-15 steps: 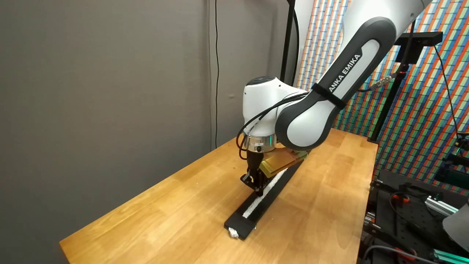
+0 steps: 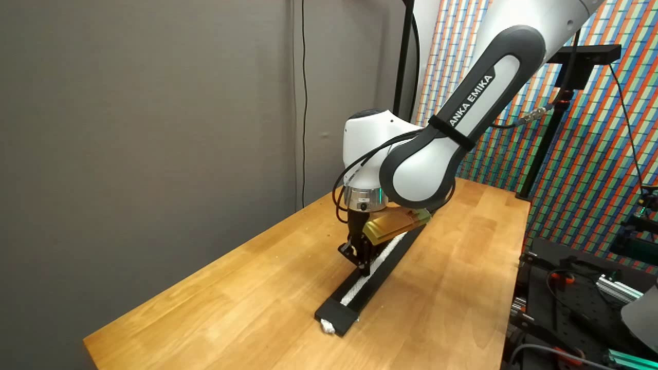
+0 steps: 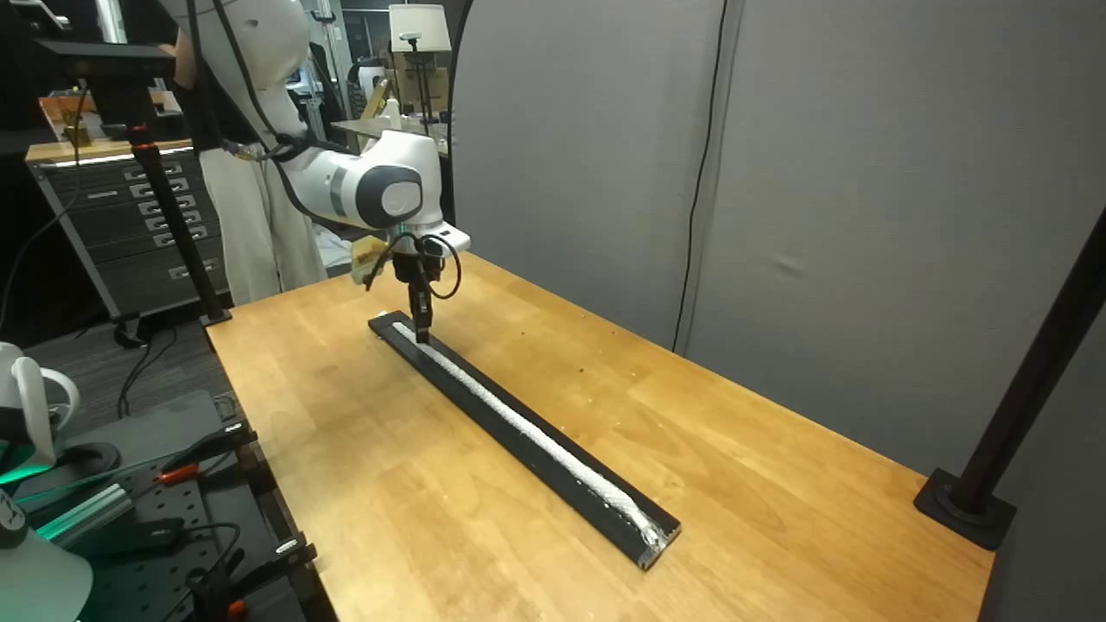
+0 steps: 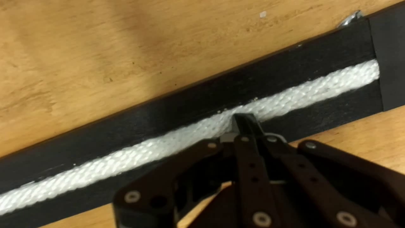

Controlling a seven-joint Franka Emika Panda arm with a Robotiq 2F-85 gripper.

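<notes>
A white braided rope point(image 4: 114, 163) runs lengthwise along a black strip point(image 3: 472, 409) lying on the wooden table. In exterior view 1 the rope's loose end point(image 2: 327, 326) pokes out past the strip's near end. My gripper points down at the rope, its fingers shut, with nothing visible between them. In the wrist view the fingertips cover part of the rope's lower edge. From exterior view 2, the gripper point(image 3: 422, 338) stands over the strip close to its far end. Whether the tips press on the rope, I cannot tell.
Bare table point(image 2: 444, 296) lies on both sides of the strip. A grey wall panel point(image 3: 829, 207) borders one long side. A black post point(image 3: 995, 456) stands at a table corner, and equipment point(image 2: 573, 302) sits beyond the opposite edge.
The arm's forearm and elbow have shifted slightly left and down in exterior view 1. The fingertips stay at nearly the same spot, a touch lower. Strip and rope look unmoved.
</notes>
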